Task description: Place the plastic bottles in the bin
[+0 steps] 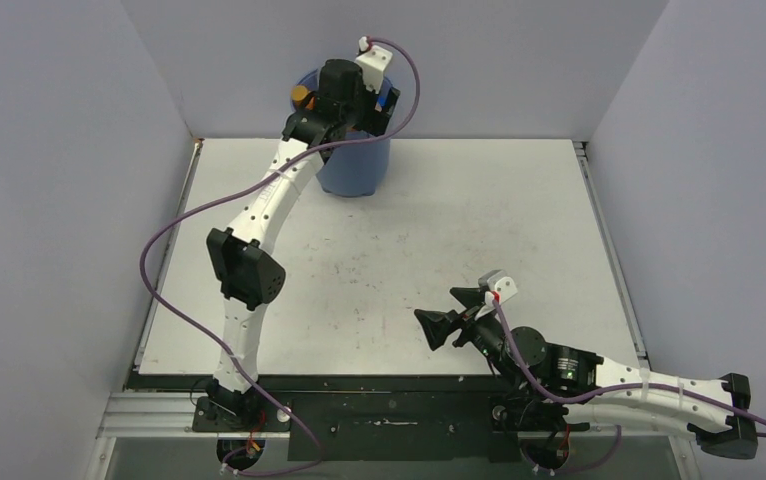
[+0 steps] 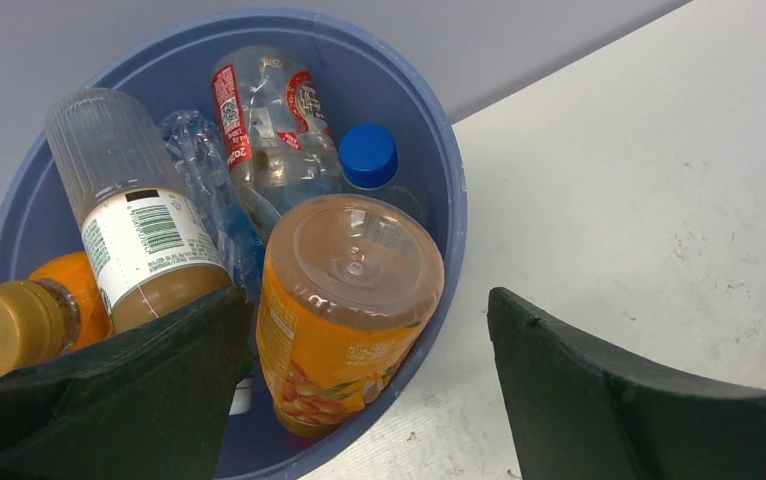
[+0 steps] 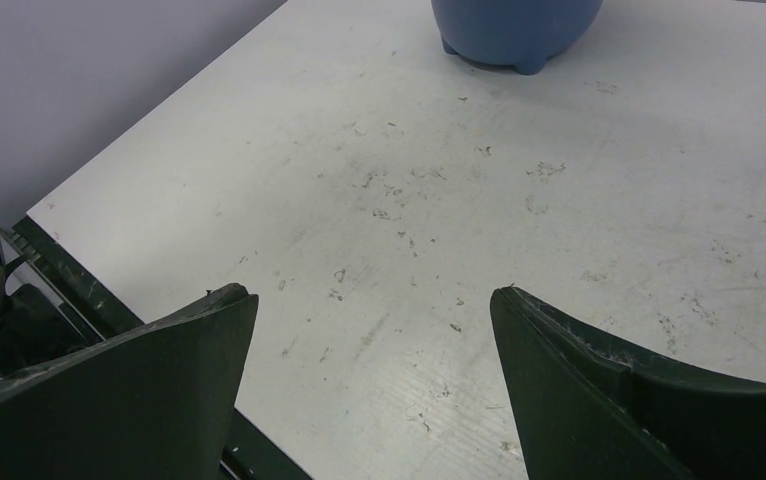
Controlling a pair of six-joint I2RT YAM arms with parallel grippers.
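Note:
The blue bin (image 1: 354,170) stands at the table's back, full of plastic bottles in the left wrist view: an orange juice bottle (image 2: 349,290), a brown bottle with white label (image 2: 154,245), a yellow-capped bottle (image 2: 9,325), a clear bottle with red label (image 2: 269,120) and a blue-capped bottle (image 2: 369,155). My left gripper is over the bin with fingers apart, open around the upper end of the orange juice bottle, contact not visible. My right gripper (image 1: 437,310) is open and empty above the front right of the table.
The white table (image 1: 469,220) is bare apart from the bin and marks. Grey walls enclose it at the back and sides. The bin's foot shows at the top of the right wrist view (image 3: 514,30).

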